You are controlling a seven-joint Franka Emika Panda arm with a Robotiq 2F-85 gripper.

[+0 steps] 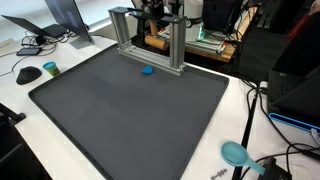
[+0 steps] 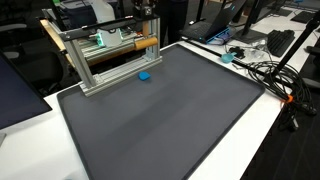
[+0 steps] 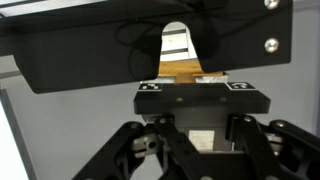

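An orange cylindrical piece (image 1: 156, 42), like a mallet head, hangs at the metal rack (image 1: 172, 68) in exterior view 1. In exterior view 2 the orange piece (image 2: 146, 43) shows close to the rack's right post. My gripper is shut with something between its fingers, apparently this tool's handle; the grip itself is largely hidden. The wrist view has the rack's black top plate (image 3: 90, 55), with a rounded slot, just ahead of the fingers. A strip of orange-brown (image 3: 180, 70) shows below the slot. Whether the tool touches the rack, I cannot tell.
A blue disc (image 1: 147, 70) lies on the grey mat (image 1: 120, 115) in front of the rack. Most of the mat is bare. A teal round object (image 1: 238, 155) and black cables (image 2: 285, 80) lie off to the side. Laptops (image 1: 40, 28) and a cup (image 1: 51, 68) stand at the far left.
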